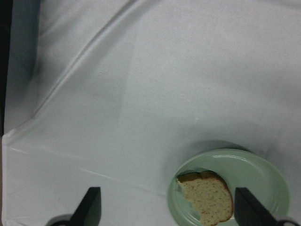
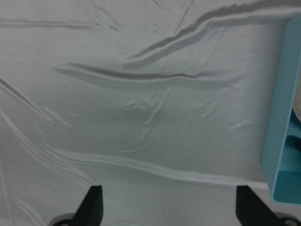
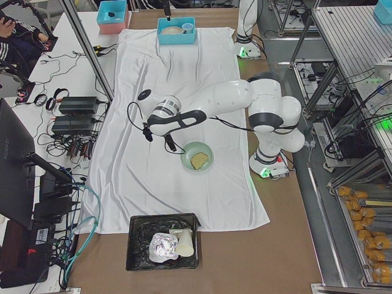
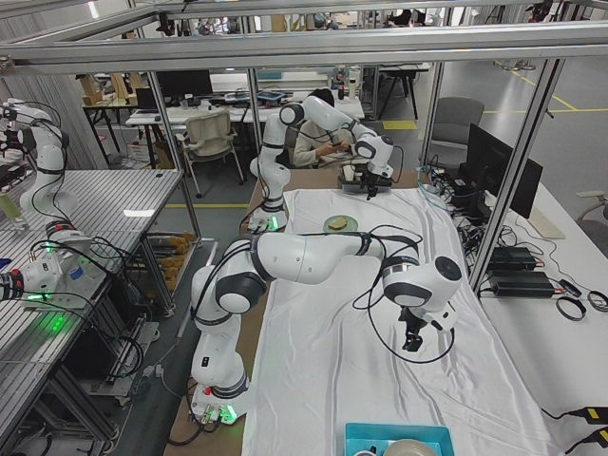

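A green plate (image 3: 187,157) holds a slice of bread (image 1: 204,197), low in the left wrist view. My left gripper (image 3: 158,136) hangs over the white cloth beside the plate, its fingers wide open with nothing between them (image 1: 167,209). My right gripper (image 4: 414,337) is over the cloth at the other end, open and empty, beside a light blue bin (image 2: 275,155) that holds a round beige item and a cup (image 3: 188,28).
A black tray (image 3: 138,248) with a foil bundle (image 3: 162,248) and a pale cup (image 3: 185,244) sits beyond the cloth's edge. The middle of the cloth is mostly clear. Monitor, boxes and cables line the side.
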